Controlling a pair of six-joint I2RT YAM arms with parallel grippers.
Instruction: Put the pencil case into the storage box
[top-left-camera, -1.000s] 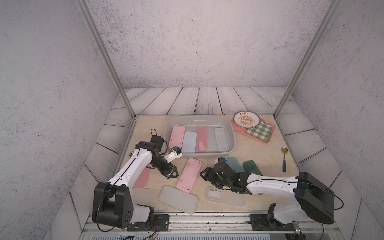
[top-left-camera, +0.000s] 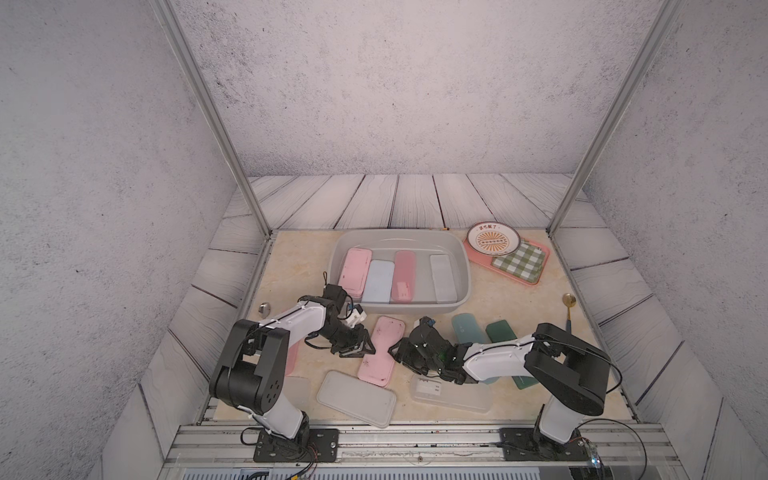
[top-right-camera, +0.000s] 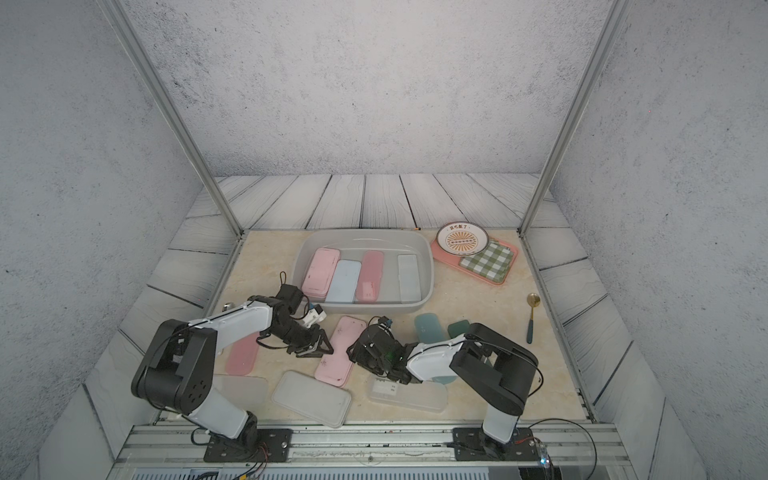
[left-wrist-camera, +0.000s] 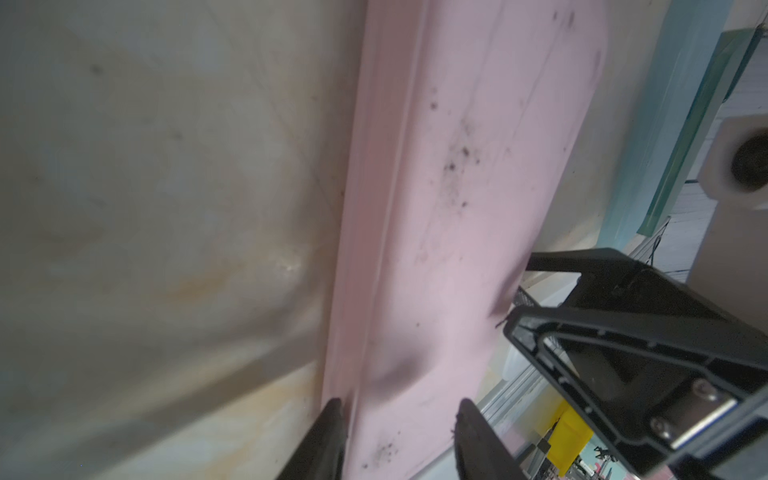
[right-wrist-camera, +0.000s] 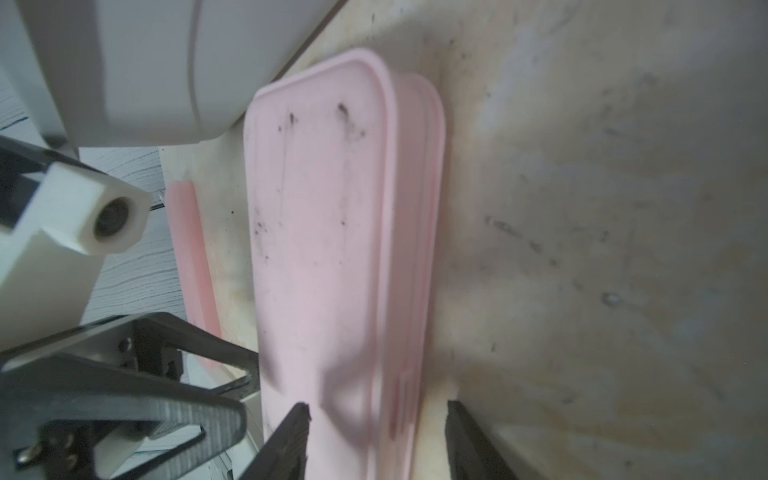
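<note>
A light pink pencil case (top-left-camera: 384, 356) with dark specks lies on the table in front of the grey storage box (top-left-camera: 461, 297). From the left, my left gripper reaches its long edge in the left wrist view; its fingers stand apart, one by the side wall and the other over the top. Opposite it, my right gripper is at the right edge, with the case's side wall between its parted fingers. Neither is visibly clamped on the case. In the top views both gripper tips sit close against its sides.
Inside the box lie a pink case (top-left-camera: 354, 270), a blue one (top-left-camera: 378, 281), a darker pink one (top-left-camera: 404, 276) and a white one (top-left-camera: 442, 277). A grey case (top-left-camera: 357, 397) and a clear one (top-left-camera: 460, 396) lie nearer me. Teal case (top-left-camera: 467, 326) is at right.
Both grippers have moved inward to the light pink case's sides, the left from the left and the right from the right. The case has shifted slightly to the right.
</note>
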